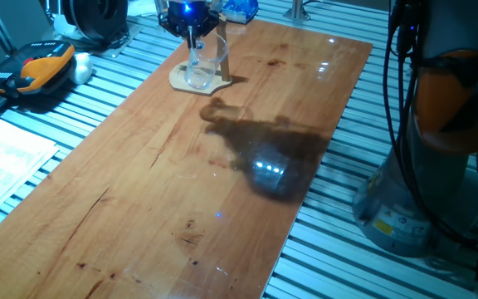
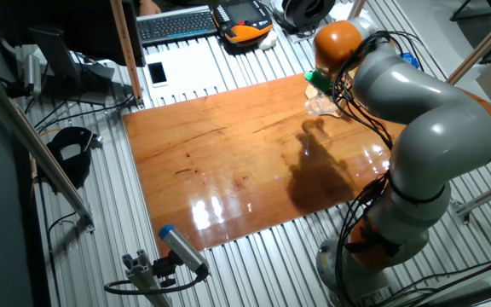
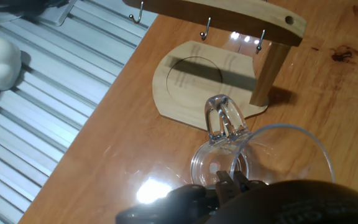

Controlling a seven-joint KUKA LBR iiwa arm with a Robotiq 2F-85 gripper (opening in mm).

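Observation:
A clear mug [image 3: 253, 152] hangs tilted in the air, its handle [image 3: 225, 118] pointing toward the wooden mug stand. My gripper is shut on the mug's wall at the bottom of the wrist view; the dark gripper body hides part of the mug. The stand has a pale base [image 3: 185, 102], a post [image 3: 269, 78] and a top bar [image 3: 229, 17] with three metal hooks. No hook goes through the handle in the wrist view. Exterior view 1 shows the mug [image 1: 206, 73] in front of the stand's post [image 1: 223, 51]. In exterior view 2 the arm largely covers the stand.
The wooden board [image 1: 156, 191] is otherwise clear, with the shadow of the gripper and mug across it. An orange-black device [image 1: 31, 68], a white object [image 1: 81, 69] and paper [image 1: 7, 162] lie off its left side. A blue item [image 1: 239, 10] sits behind the stand.

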